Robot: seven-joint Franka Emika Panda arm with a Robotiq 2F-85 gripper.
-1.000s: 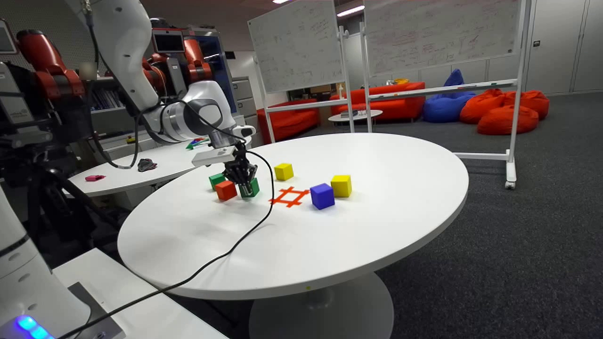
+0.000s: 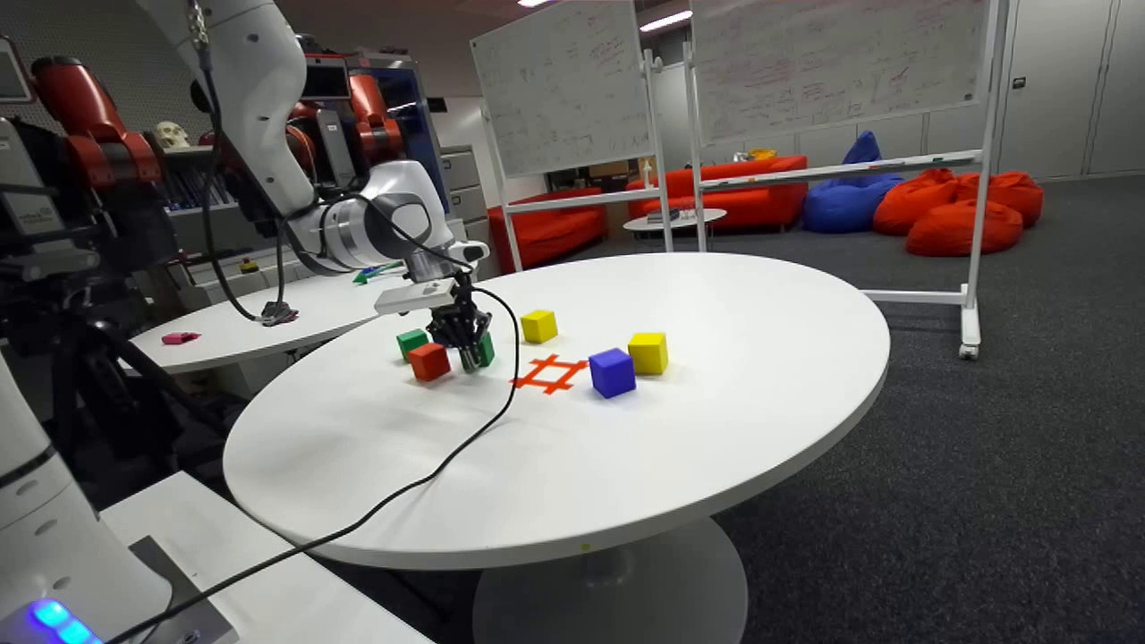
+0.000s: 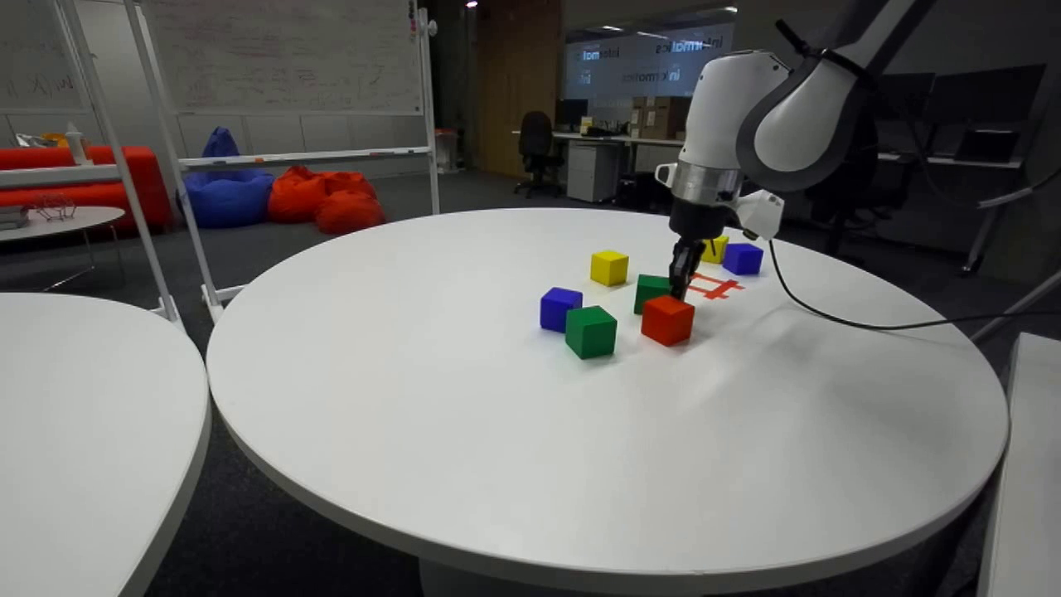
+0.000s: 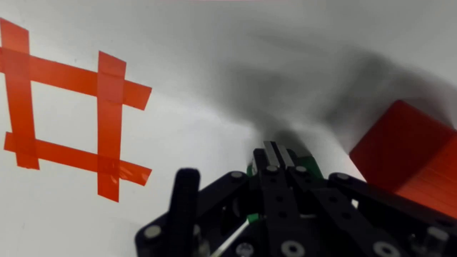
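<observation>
My gripper [image 2: 469,365] is low at the table, its two fingers [image 4: 271,155] pressed together with nothing visible between them. Right by the fingertips stands a green cube [image 2: 487,349], mostly hidden behind the gripper in the wrist view; whether they touch I cannot tell. A red cube [image 4: 402,145] rests close by, to the right of the fingers in the wrist view. On the other side, a red tape grid [image 4: 110,128] marks the table; the square inside it is empty.
A blue cube [image 3: 561,308] and another green cube [image 3: 591,332] stand near the red one, with a yellow cube [image 3: 609,267] behind. Beyond the grid are a second blue cube [image 2: 612,372] and yellow cube [image 2: 648,352]. A black cable [image 2: 451,461] crosses the view; much white tabletop [image 2: 730,429] is bare.
In exterior view 1 my gripper has shifted slightly right and lower. The green cube beside it has moved a little right and farther back. The other cubes have not moved.
</observation>
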